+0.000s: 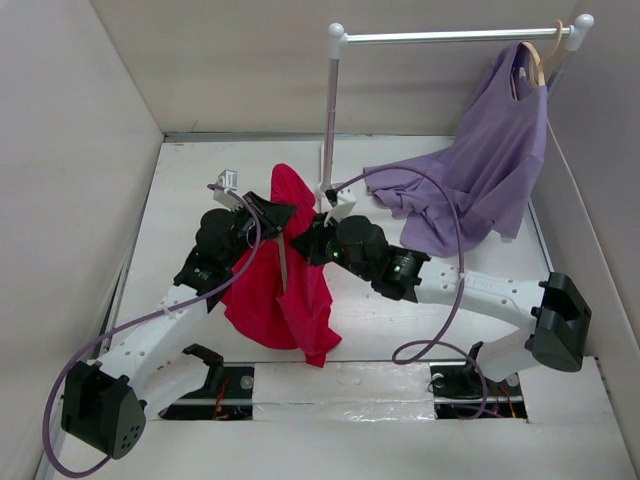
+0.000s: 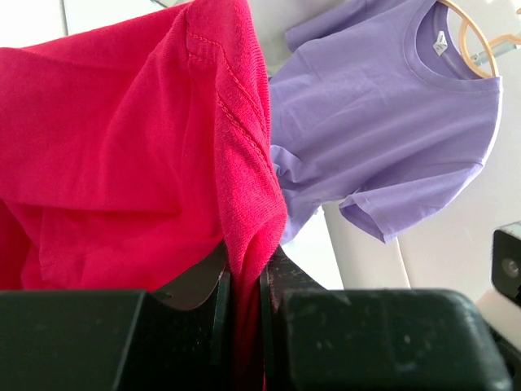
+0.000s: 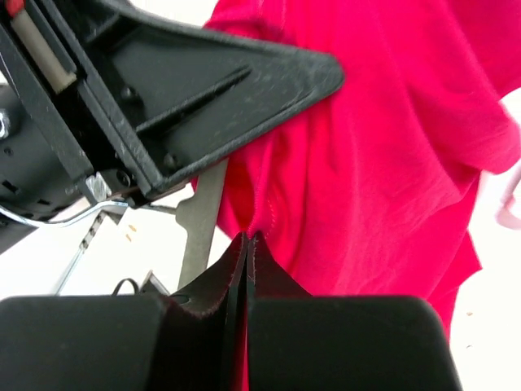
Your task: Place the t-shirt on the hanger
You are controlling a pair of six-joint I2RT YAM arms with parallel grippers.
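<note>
The red t shirt (image 1: 262,310) hangs bunched below the two grippers. My left gripper is shut on a fold of its fabric. My right gripper is shut against the red shirt (image 3: 374,179) beside the left gripper's body; whether cloth is between its tips I cannot tell. A pale flat strip (image 3: 199,228) runs down beside the red cloth, partly hidden. A purple t shirt (image 1: 470,170) hangs on a wooden hanger (image 1: 538,62) at the upper right.
The metal rail (image 1: 450,36) runs along the back, with an upright (image 1: 331,110) behind my grippers. Side walls enclose the white surface (image 1: 170,190), which is clear at the left back.
</note>
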